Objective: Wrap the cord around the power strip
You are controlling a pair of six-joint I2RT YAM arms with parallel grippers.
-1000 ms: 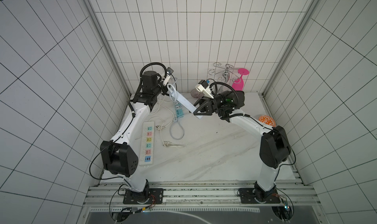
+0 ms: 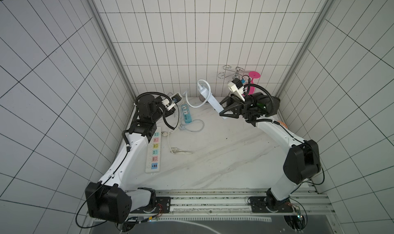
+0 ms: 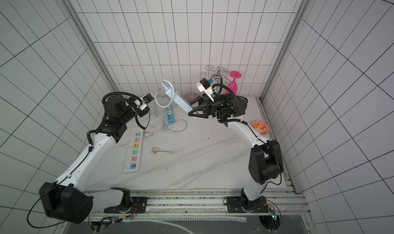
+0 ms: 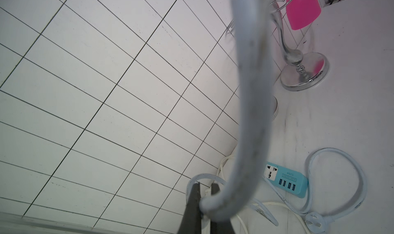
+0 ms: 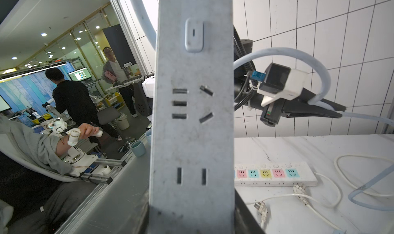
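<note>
A long white power strip [image 5: 192,139] is held tilted in the air, with my right gripper [image 2: 222,110] shut on its lower end. Its pale cord [image 4: 254,90] leaves the upper end in a wide loop. In the right wrist view the cord shows on both sides of the strip and part of it is hidden behind. My left gripper, at the back left, is shut on the cord, which continues beyond the fingertips. The cord's plug [image 4: 316,222] lies on the table beside a small blue power strip [image 4: 285,178].
On the left of the table lies a strip with coloured sockets [image 2: 154,150]; its plug [image 2: 180,151] points right. A metal stand [image 4: 305,72] and pink object [image 2: 254,75] are at the back, an orange bowl [image 3: 260,127] at right. The table's front middle is clear.
My right gripper has carried the strip to the right. My left gripper has moved lower in the view, away from the strip's upper end, and the cord between them has opened into a wider loop.
</note>
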